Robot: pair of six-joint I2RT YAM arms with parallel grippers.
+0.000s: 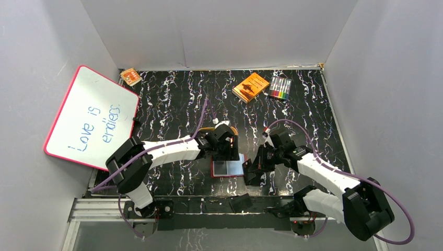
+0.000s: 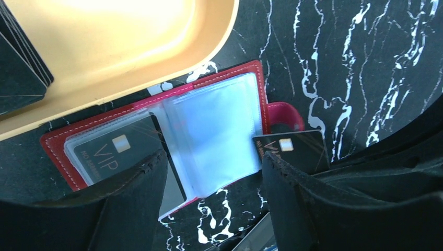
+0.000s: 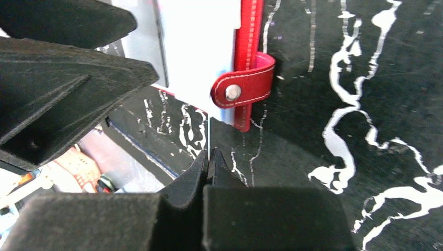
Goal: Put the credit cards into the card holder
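Observation:
The red card holder (image 2: 259, 94) lies spread flat with its clear sleeves up. A black VIP card (image 2: 99, 157) is inside its left sleeve, and the right sleeve (image 2: 219, 125) looks empty. My left gripper stands open above the holder, nothing between its fingertips. At the holder's right edge, my right gripper is shut on another black VIP card (image 2: 300, 149). That card shows edge-on as a thin line in the right wrist view; its near corner reaches the right sleeve's edge, and I cannot tell whether it has entered.
Right behind the holder is a yellow tray (image 2: 151, 65) with a stack of black cards (image 2: 18, 73). The holder's red snap strap (image 3: 245, 83) sticks out on the right. A book (image 1: 251, 87) and a marker set (image 1: 280, 88) lie at the back; a whiteboard (image 1: 94, 117) leans left.

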